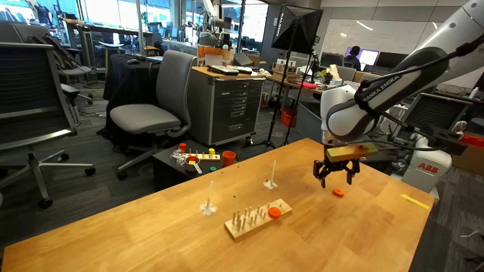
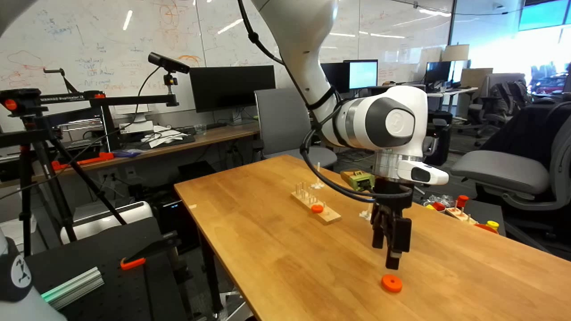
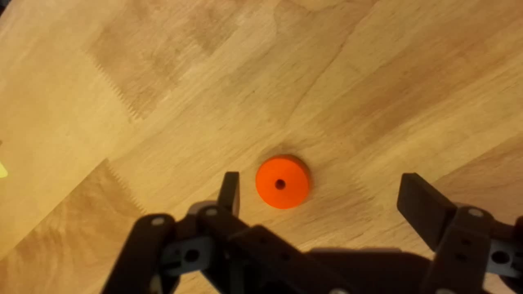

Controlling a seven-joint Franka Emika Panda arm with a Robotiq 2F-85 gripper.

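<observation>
A loose orange disc (image 1: pixel 338 192) with a small centre hole lies flat on the wooden table. Above it hangs my gripper (image 1: pixel 336 183), open, with only air between its fingers. Seen from the wrist, the disc (image 3: pixel 282 181) appears between the two fingers, closer to the left finger, with bare table around it. In exterior view 2 the gripper (image 2: pixel 386 257) is over the table just beyond the disc (image 2: pixel 391 283). A wooden pegboard (image 1: pixel 258 219) with several upright pegs carries another orange disc (image 1: pixel 274 212) near one end.
Two thin upright rods, a nearer one (image 1: pixel 210 195) and a farther one (image 1: pixel 273 172), are fixed to the table. Yellow tape (image 1: pixel 414 201) marks the right side. A low black side table (image 1: pixel 170 174) holds an orange cup (image 1: pixel 228 158) and other pieces. Table around the loose disc is clear.
</observation>
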